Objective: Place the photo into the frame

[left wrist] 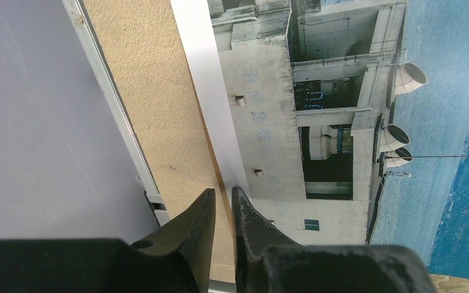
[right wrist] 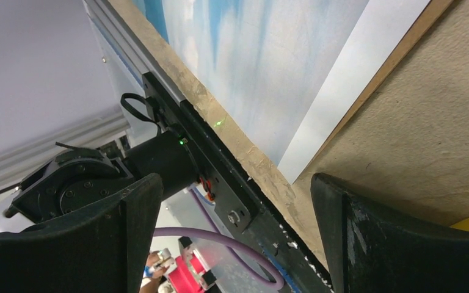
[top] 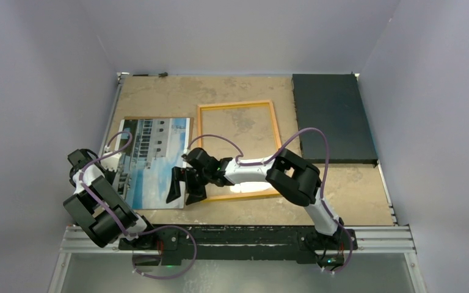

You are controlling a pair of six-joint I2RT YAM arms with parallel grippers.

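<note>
The photo point(top: 162, 165), a blue and white building print with a white border, lies flat on a brown backing at the table's left. My left gripper is at its left edge, partly open. One finger stands outside the edge and the other over the white border point(left wrist: 210, 91), with a narrow gap between them; contact cannot be told. My right gripper is wide open near the photo's front right corner point(right wrist: 293, 165), nothing gripped. The yellow wooden frame point(top: 238, 105) lies flat right of the photo, partly hidden by my right arm.
A flat black panel point(top: 333, 119) lies at the back right of the table. Along the left, a metal rail point(left wrist: 113, 91) borders the table close to my left gripper. Bare table point(top: 165, 97) shows behind the photo. My right arm point(top: 250, 171) crosses above the frame.
</note>
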